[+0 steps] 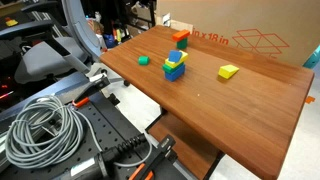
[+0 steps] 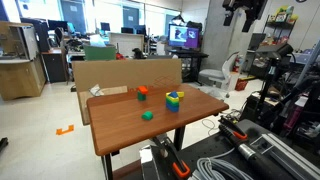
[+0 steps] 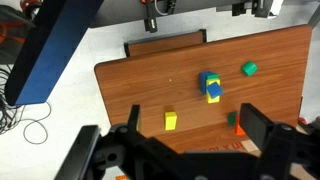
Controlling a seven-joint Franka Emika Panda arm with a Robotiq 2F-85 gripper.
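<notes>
In the wrist view my gripper is high above the wooden table, its two dark fingers wide apart with nothing between them. A stack of blue and yellow blocks stands near the table's middle. One green block lies by itself closer to the edge. Toward the back, a red block rests on a green one. A single yellow block lies apart from the stack. Exterior view 2 has part of the dark gripper at the top, far above the table.
A cardboard panel stands upright along one long side of the table. Coiled grey cable and black rails lie beside the opposite edge. Much of the tabletop around the blocks is bare.
</notes>
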